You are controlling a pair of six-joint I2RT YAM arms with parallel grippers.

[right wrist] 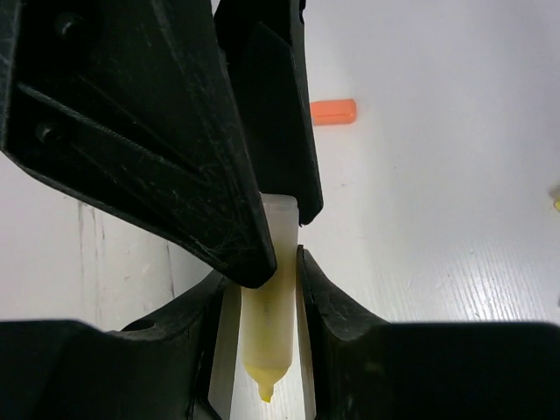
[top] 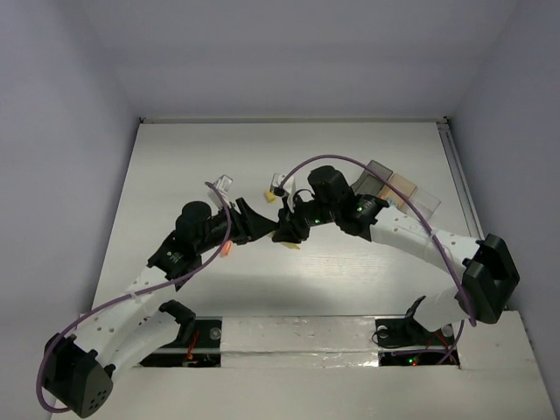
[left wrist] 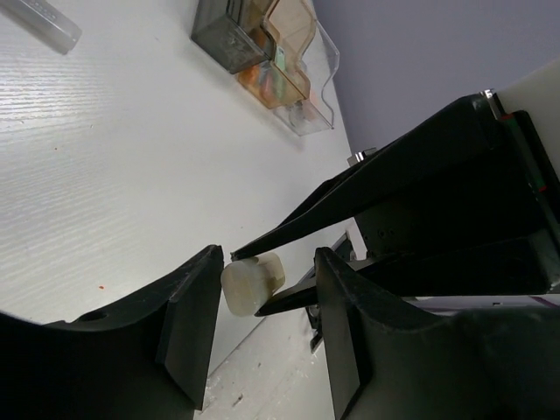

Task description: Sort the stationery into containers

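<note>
My right gripper (top: 289, 229) is shut on a translucent pale-yellow pen or tube with a yellow tip (right wrist: 268, 341), held roughly level. My left gripper (top: 267, 227) meets it at the table's middle, its fingers around the end of that pen (left wrist: 248, 284); whether they grip it is unclear. An orange item (right wrist: 332, 112) lies on the table (top: 175, 157), and a yellow block (top: 269, 196) lies behind the grippers. A clear tube (left wrist: 48, 26) also lies there.
Three containers (top: 395, 189), grey, tan and clear, stand at the right behind my right arm. The table's back and left areas are largely clear.
</note>
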